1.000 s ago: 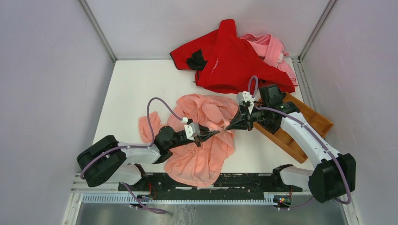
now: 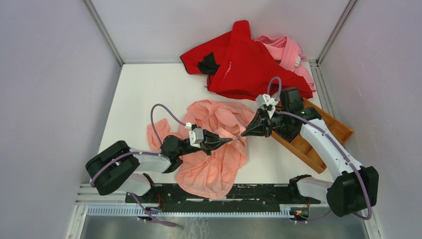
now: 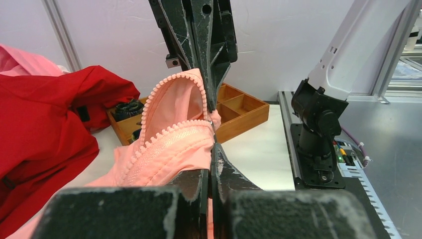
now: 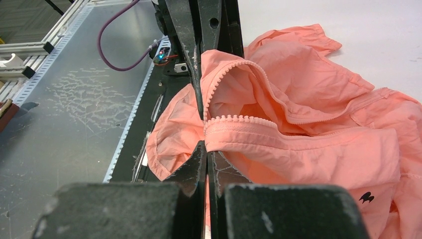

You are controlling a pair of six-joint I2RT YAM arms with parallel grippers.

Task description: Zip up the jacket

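The peach jacket [image 2: 211, 169] lies crumpled at the table's middle, two toothed zipper edges raised between the grippers. In the left wrist view, one zipper edge [image 3: 169, 130] runs to the tips of my left gripper, which is shut on it. Facing it closely, my right gripper is shut; the other zipper edge [image 4: 241, 119] reaches its tips in the right wrist view. Whether cloth is pinched between those right fingers cannot be made out. Cloth and fingers hide the slider and the zipper's lower end.
A red garment [image 2: 254, 67] and a pink one [image 2: 286, 50] are heaped at the back. At the right, a wooden compartment box [image 2: 311, 157] stands beneath the right arm. Bare white table [image 2: 144, 89] shows at the left.
The right gripper has shifted slightly to the right, slightly widening the distance between both tips. The left gripper's wrist has tilted a little, its tip staying nearly in place.
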